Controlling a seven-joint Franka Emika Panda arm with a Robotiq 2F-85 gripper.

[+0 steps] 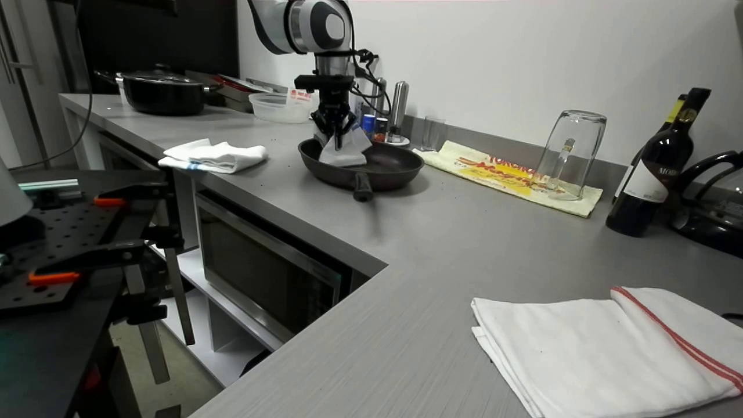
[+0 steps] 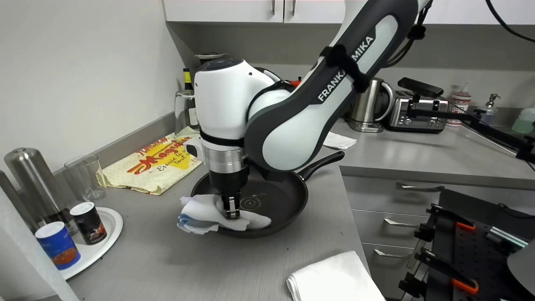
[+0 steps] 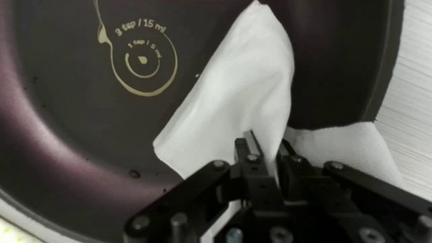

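My gripper points down into a dark frying pan [image 2: 281, 200], shut on a white cloth [image 3: 243, 85] pinched between its fingers. In the wrist view the cloth spreads over part of the pan's inner floor, and a fold of it lies across the rim. Seen in exterior view 2, the cloth [image 2: 205, 213] hangs partly outside the pan and shows a bluish edge there. Gold measuring rings are printed on the pan's floor, with a few small dark specks near its wall. The pan's handle [image 1: 362, 187] sticks out toward the counter's front side.
A folded white towel [image 1: 212, 156] lies left of the pan; another, red-striped towel [image 1: 613, 348] rests at the front right. Behind stand a plate [image 2: 111, 223] with cups, a drinking glass [image 2: 85, 176] and a yellow printed cloth [image 2: 158, 163]. The counter between the pan and the red-striped towel is clear.
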